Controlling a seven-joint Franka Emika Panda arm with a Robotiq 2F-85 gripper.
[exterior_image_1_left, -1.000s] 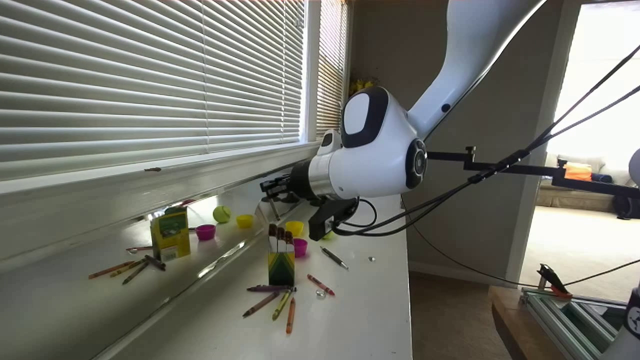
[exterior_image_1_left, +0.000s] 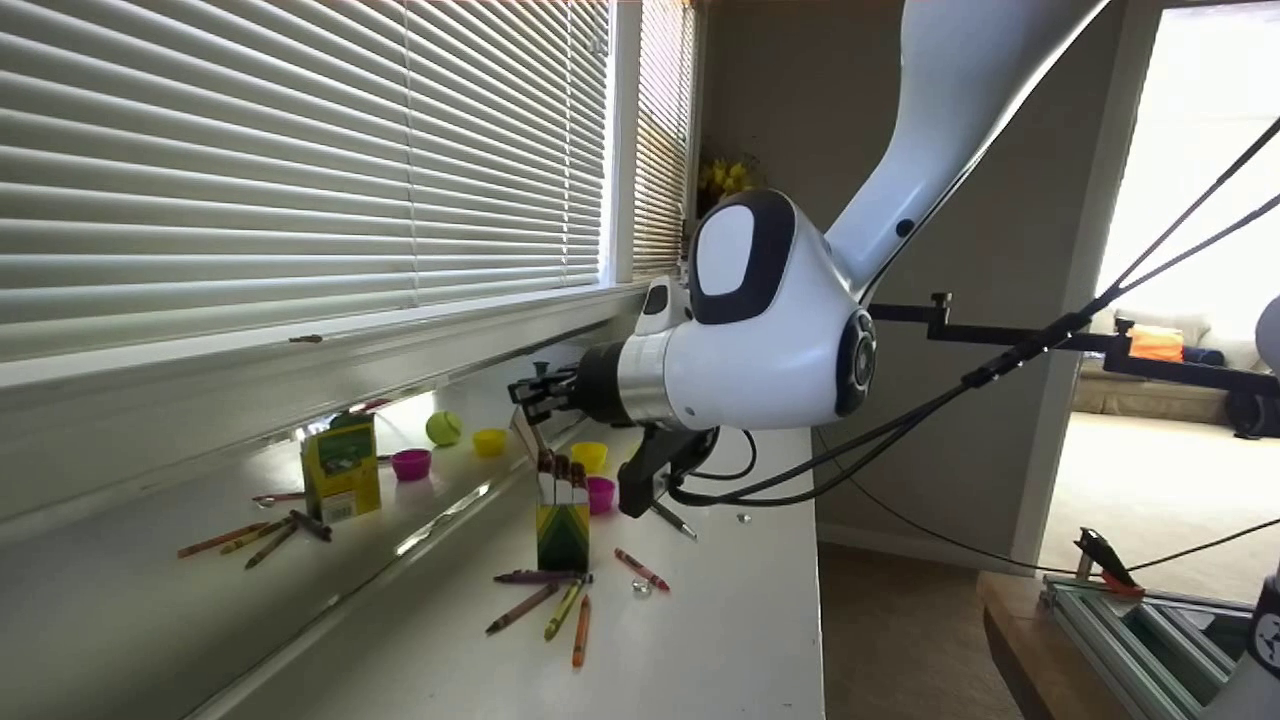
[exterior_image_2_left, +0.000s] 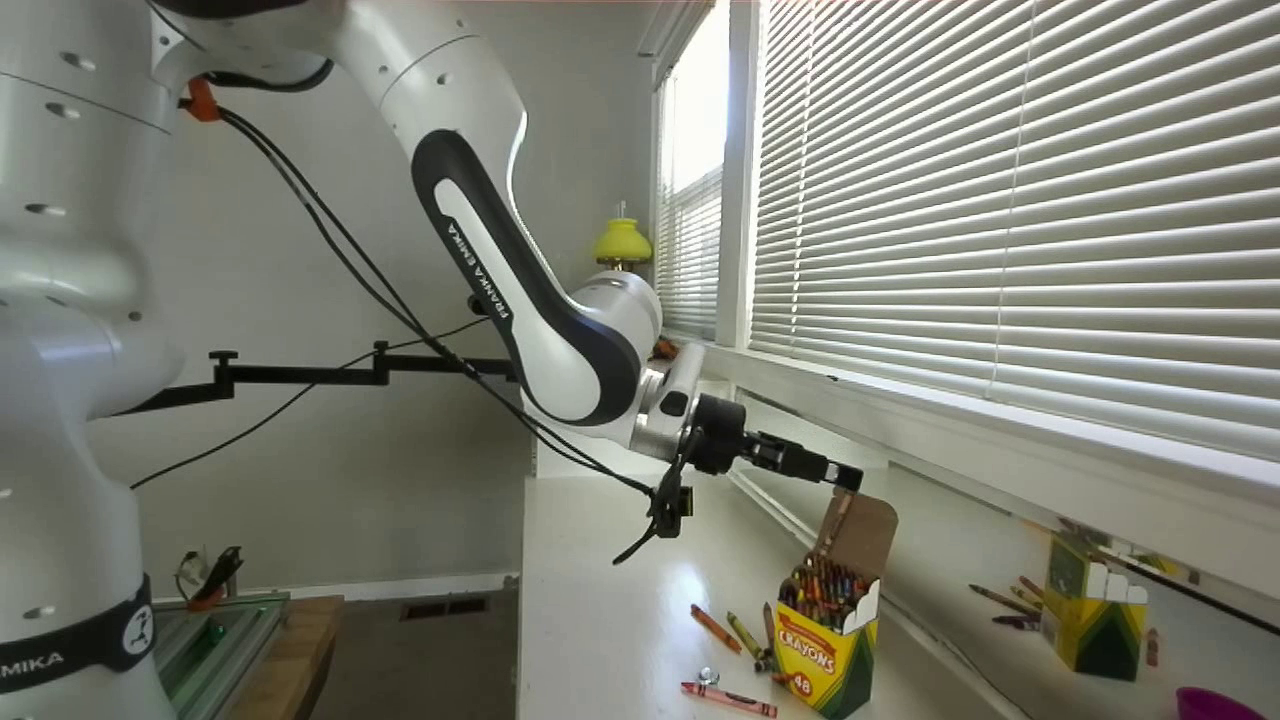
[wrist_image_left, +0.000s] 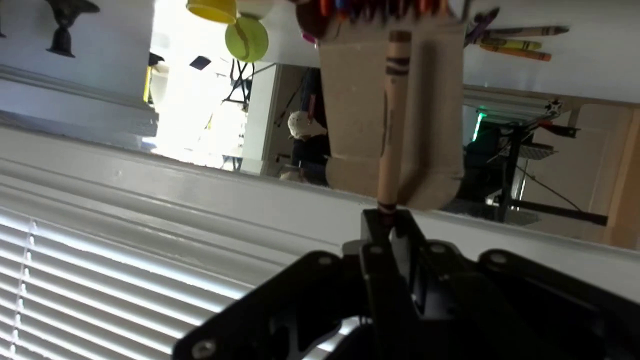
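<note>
A brown-tan crayon (wrist_image_left: 393, 120) extends from my gripper, whose fingers are shut on one end of it. The crayon's far end points toward the crayon box (exterior_image_2_left: 822, 660), in front of the raised cardboard lid (wrist_image_left: 354, 102). The yellow and green box stands upright on the counter, packed with crayons (exterior_image_2_left: 828, 588). In exterior view 2 my gripper (exterior_image_2_left: 846, 476) hangs just above the lid's top edge. Whether the crayon touches the lid or the other crayons is unclear.
Several loose crayons (exterior_image_1_left: 581, 630) lie around the box on the white counter (exterior_image_1_left: 732, 624). Behind it are yellow (exterior_image_1_left: 589, 455) and magenta cups (exterior_image_1_left: 600, 494) and a pen (exterior_image_1_left: 674, 518). A reflective panel (exterior_image_1_left: 396, 540) and window ledge run close alongside.
My gripper has come down and slightly toward the window side, closer to the open lid, with the crayon still in it. Box and loose crayons have stayed put.
</note>
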